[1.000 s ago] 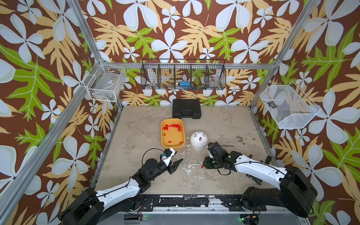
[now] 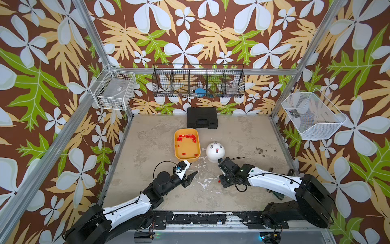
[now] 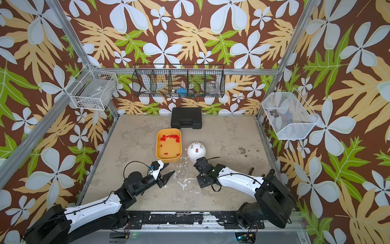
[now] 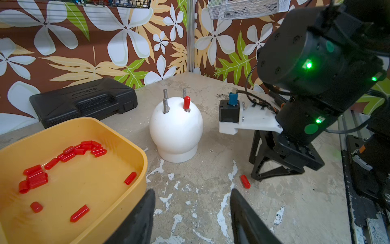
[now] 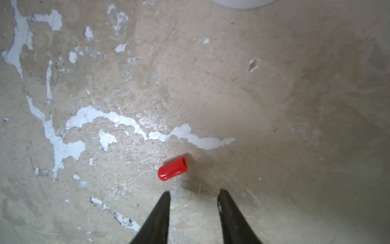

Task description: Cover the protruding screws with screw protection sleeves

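A white round base (image 4: 176, 132) holds upright screws; the front one (image 4: 186, 103) wears a red sleeve, while bare metal screws (image 4: 165, 103) stand beside it. A loose red sleeve (image 5: 172, 168) lies on the table, just ahead of my right gripper, whose blurred fingertips are apart with nothing between them. Red sleeves (image 4: 37, 177) lie in the orange tray (image 2: 177, 152). My left gripper is open and empty, near the tray's front in the top views, pointing toward the base and the right arm.
A black case (image 2: 202, 118) lies at the back behind the tray. Wire baskets (image 2: 198, 83) hang on the walls. Dark tools (image 3: 252, 170) lie by the right arm. The table has free room at the back right and far left.
My right arm has moved left and slightly forward, closer over the loose red sleeve. The left arm and the things on the table look unchanged.
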